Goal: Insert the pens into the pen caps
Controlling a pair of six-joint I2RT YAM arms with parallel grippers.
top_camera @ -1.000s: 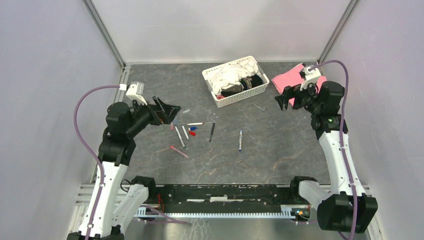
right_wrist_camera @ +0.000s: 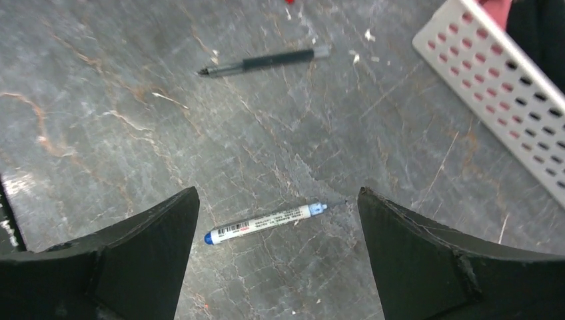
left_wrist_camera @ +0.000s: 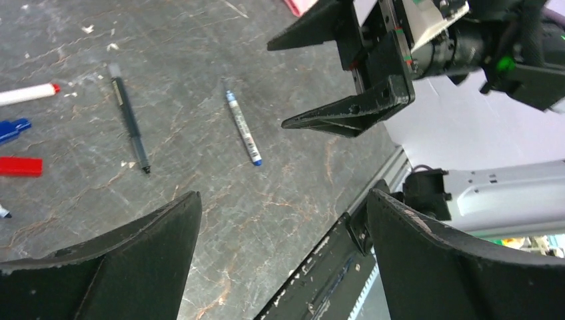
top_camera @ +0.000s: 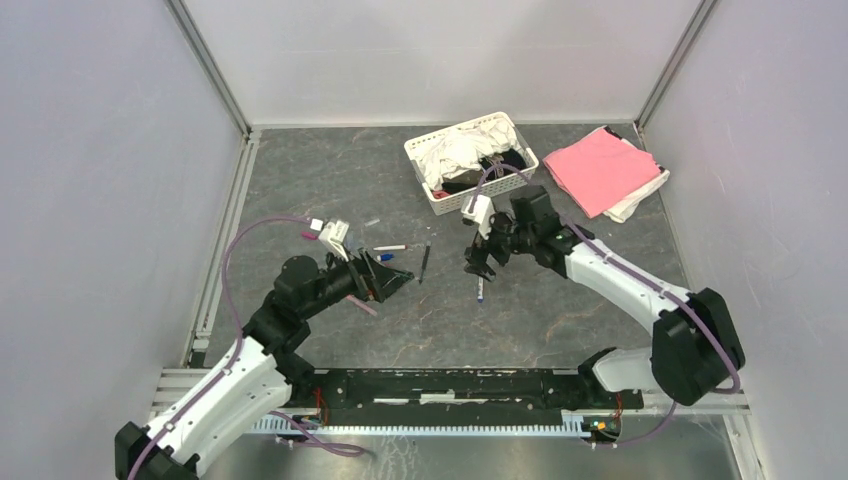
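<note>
On the grey table lies a white marker with blue ends [right_wrist_camera: 263, 223], uncapped to judge by its thin tip. My right gripper hovers over it, open, one finger to either side in the right wrist view. A dark pen [left_wrist_camera: 128, 115] lies left of that marker. Over the left cluster my left gripper [top_camera: 388, 280] is open too, with nothing between its fingers. A blue cap [left_wrist_camera: 13, 129], a red cap [left_wrist_camera: 20, 166] and a white pen with a red tip [left_wrist_camera: 28, 95] show at the left wrist view's edge. The left arm hides other pens from above.
A white basket [top_camera: 447, 207] of cloths stands at the back. Pink folded cloth [top_camera: 603, 170] lies at the back right. A red pen [top_camera: 361, 305] lies in front of the left gripper. The front middle of the table is clear.
My right gripper has swung left from the right side to over the blue-ended marker. My left gripper has moved right and forward over the pen cluster, covering several pens. Both remain open.
</note>
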